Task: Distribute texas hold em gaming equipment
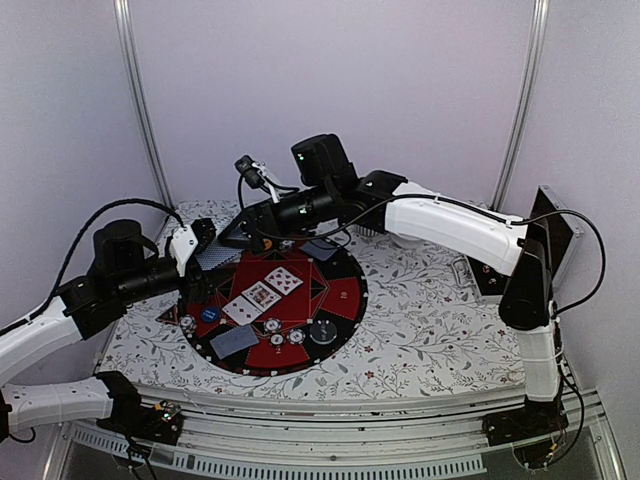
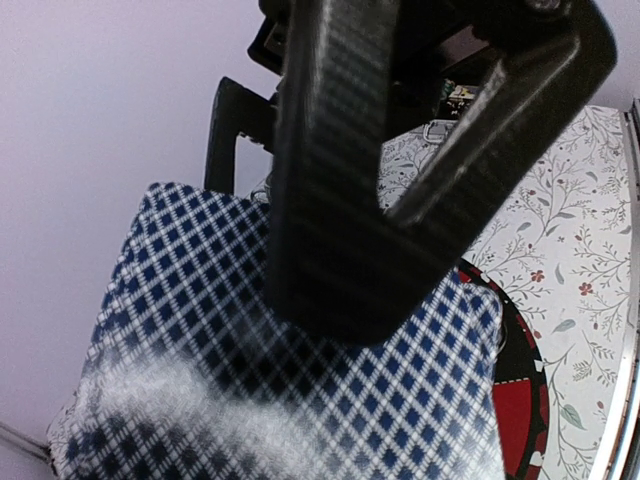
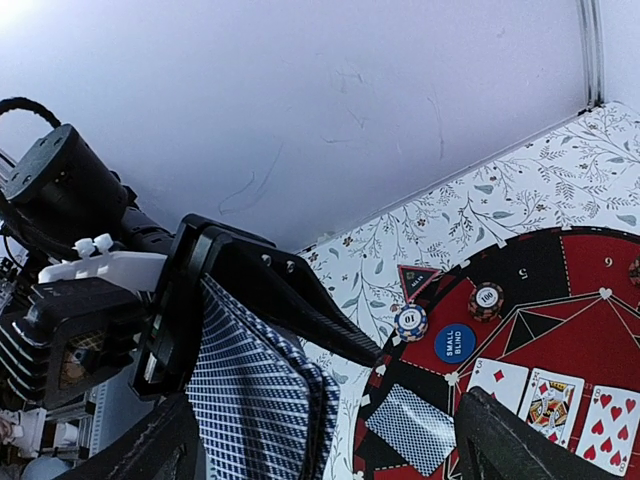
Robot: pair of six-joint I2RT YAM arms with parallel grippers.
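Observation:
In the left wrist view, a stiff blue-and-white diamond-patterned piece, looking like card backs (image 2: pixel 200 300), fills the lower part. My left gripper is part open at it, one finger of my right gripper showing across its face; that gripper's other finger is mostly hidden. The piece (image 3: pixel 255 390) hangs above the table in the right wrist view. Beside it my right gripper (image 1: pixel 232 237) stands open, fingers (image 3: pixel 500 445) spread, the patterned piece showing between them in that view; contact cannot be told. On the round red-black mat (image 1: pixel 345 285) lie three face-up cards (image 1: pixel 262 296) and a face-down card pair (image 1: pixel 234 340).
Several chips (image 1: pixel 295 337), a blue small blind disc (image 3: pixel 455 343) and a dark round disc (image 1: pixel 322 331) rest on the mat. Further face-down cards (image 1: pixel 321 249) lie at its back. An open case (image 1: pixel 490 280) stands far right, partly behind the right arm. Floral table front right is clear.

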